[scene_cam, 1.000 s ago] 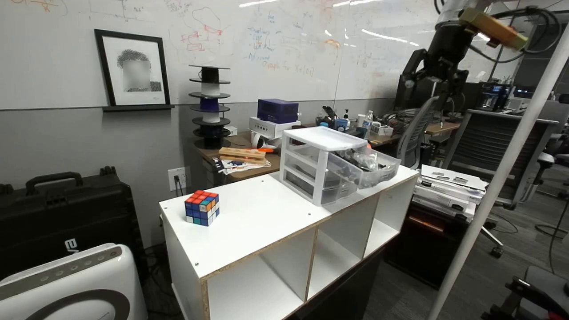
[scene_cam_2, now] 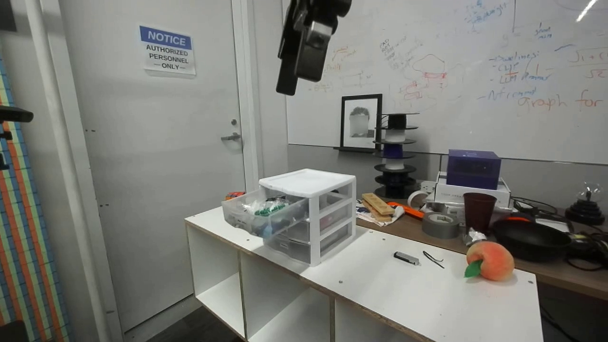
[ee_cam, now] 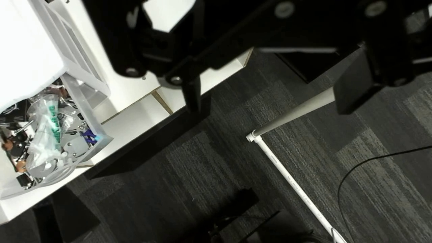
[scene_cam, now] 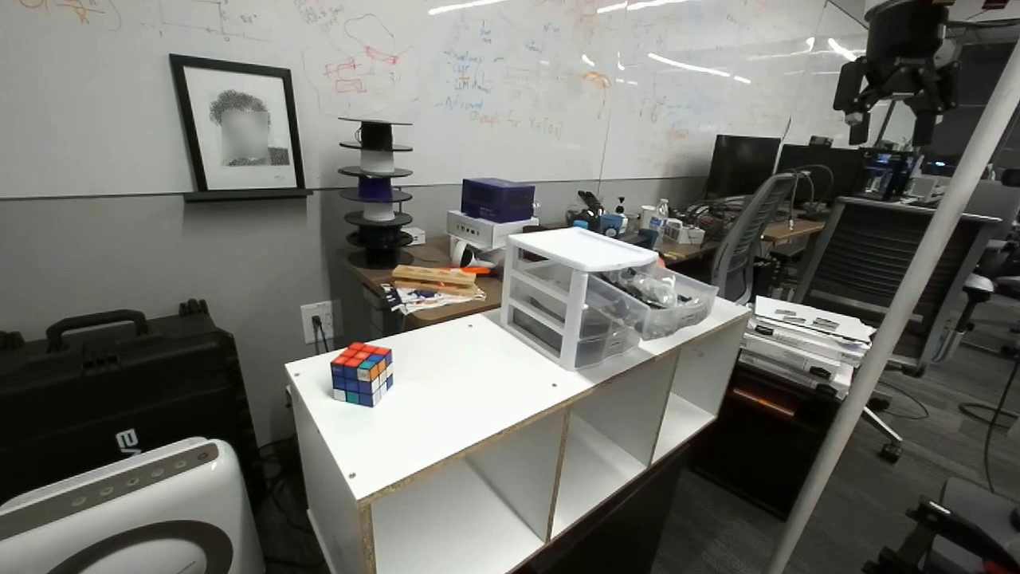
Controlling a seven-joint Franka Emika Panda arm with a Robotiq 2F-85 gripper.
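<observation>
High above the floor and clear of the shelf, my gripper (scene_cam: 891, 132) hangs at the upper right of exterior view 1. Its fingers are spread wide in the wrist view, with only floor and a pole showing between them. A small white drawer unit (scene_cam: 583, 247) stands on the shelf. Its top drawer (ee_cam: 103, 139) is pulled out and holds bagged parts and loose bits. A Rubik's cube (scene_cam: 363, 375) sits at one end of the shelf top. Toward the other end are a peach (scene_cam_2: 497, 260) with a green leaf, a grey USB stick (scene_cam_2: 406, 258) and a thin black strip (scene_cam_2: 433, 260).
The white shelf (scene_cam: 449, 392) has bare surface between the cube and the drawers. Behind it, a desk carries tape, a pan (scene_cam_2: 530, 239) and a dark cup (scene_cam_2: 479, 211). A white pole (scene_cam: 875, 354) rises at the right of exterior view 1.
In exterior view 1 my gripper has moved up and to the right, away from the drawer unit. Its fingers are apart in both frames. Objects on the shelf look unmoved.
</observation>
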